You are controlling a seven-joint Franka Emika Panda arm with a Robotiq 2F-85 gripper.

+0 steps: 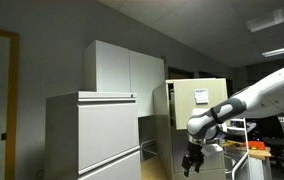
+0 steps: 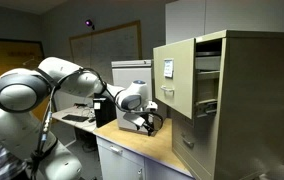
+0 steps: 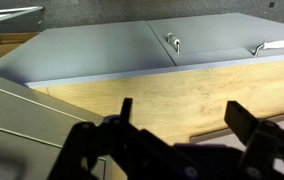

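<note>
My gripper stands open, its two dark fingers (image 3: 127, 108) wide apart with nothing between them. Below it in the wrist view runs a strip of bare wooden tabletop (image 3: 167, 95). In exterior view 2 the gripper hangs above that tabletop (image 2: 164, 147), beside the tall cabinet's top drawer, which stands out from the cabinet and carries a handle. A grey cabinet (image 3: 92, 52) with a small lock and a white handle (image 3: 279, 45) borders the wood. No object being handled is visible.
The tall beige filing cabinet (image 2: 267, 100) has its top drawer pulled open. White drawers (image 2: 120, 160) lie under the tabletop. A large white cabinet (image 1: 107, 135) fills the middle of exterior view 1. Most of the wooden surface is clear.
</note>
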